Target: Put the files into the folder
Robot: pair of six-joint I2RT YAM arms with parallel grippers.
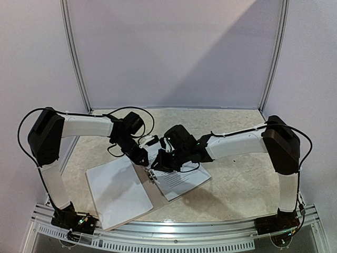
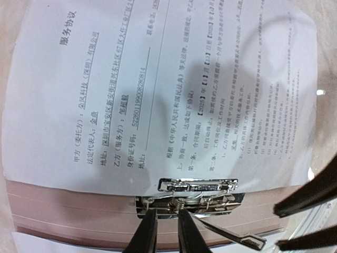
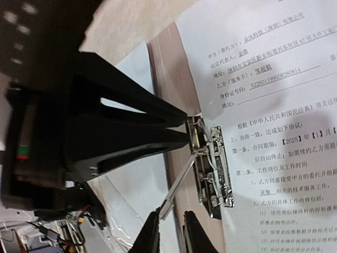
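An open folder (image 1: 158, 205) lies on the table, a printed sheet (image 2: 105, 95) on its right side and a white cover or sheet (image 1: 118, 192) on the left. The metal clip (image 2: 197, 184) at the spine has its lever (image 3: 179, 180) raised. My left gripper is just over the clip, by the lever's base, low in its wrist view. My right gripper is part open beside the clip, its fingers also showing at the right edge of the left wrist view.
Both arms meet over the folder's middle. The table (image 1: 242, 195) is bare on the right and at the back.
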